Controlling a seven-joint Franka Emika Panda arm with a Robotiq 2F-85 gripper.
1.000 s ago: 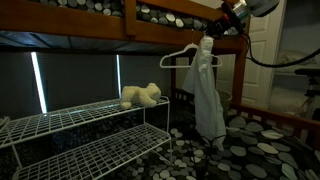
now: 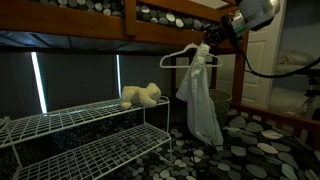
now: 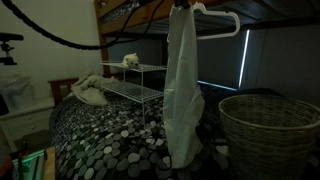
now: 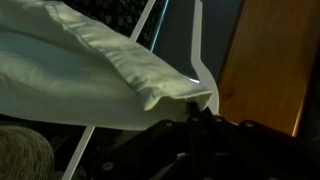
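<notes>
A white cloth (image 2: 203,105) hangs long and narrow beneath my gripper (image 2: 207,43), its lower end down near the patterned bedspread. In the wrist view, the upper edge of the cloth (image 4: 130,65) runs to the shut gripper, which has hold of it at a thin fold. A white hanger (image 4: 197,35) passes close by the fingertips in that view. The hanger (image 3: 221,36) hangs from the wooden beam, and the cloth (image 3: 182,90) covers one end of it in exterior view 2. Whether the cloth rests on the hanger's bar cannot be told.
A wicker basket (image 3: 268,125) stands close beside the cloth. The white wire rack (image 2: 95,152) bears a cream plush toy (image 2: 140,96) on its upper shelf. Above is the wooden beam (image 2: 75,24); a black cable loops from the arm.
My gripper has come down a little and slightly left, and the top of the cloth has gone with it. The hanger and rack look unmoved.
</notes>
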